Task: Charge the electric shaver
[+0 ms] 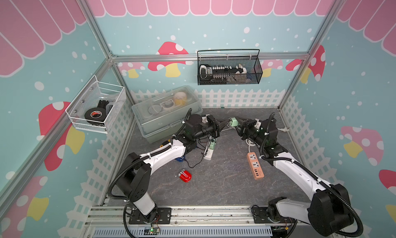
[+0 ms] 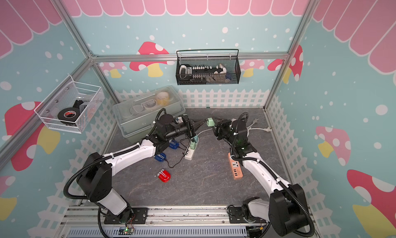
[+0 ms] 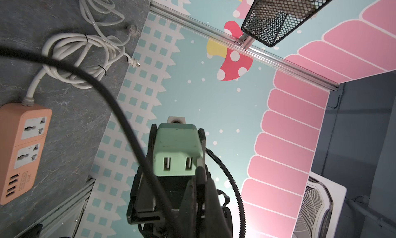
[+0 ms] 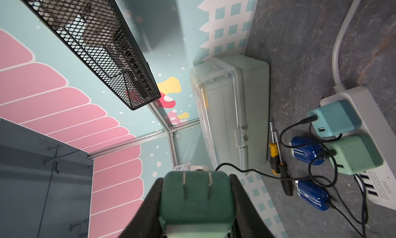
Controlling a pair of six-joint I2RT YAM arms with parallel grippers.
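My right gripper [image 1: 236,121] is shut on a pale green charger block [image 3: 177,149], its fingers on both sides. Two USB ports face the left wrist camera. From the left, my left gripper reaches in, shut, its tips close to the block's lower corner; contact cannot be told. A black cable [image 3: 111,100] crosses the left wrist view; whether it is gripped is unclear. Two blue shavers [image 4: 309,149] with black cables lie beside the white power strip [image 4: 367,110], which bears a teal charger [image 4: 335,118] and a green charger [image 4: 354,153]. A red shaver [image 1: 184,175] lies nearer the front.
An orange power strip [image 1: 255,165] with empty sockets lies right of centre, its white cord coiled behind. Screwdrivers [image 4: 284,176] rest by the grey-green storage box [image 1: 165,114]. Mesh baskets hang at the back and left. The middle front of the table is clear.
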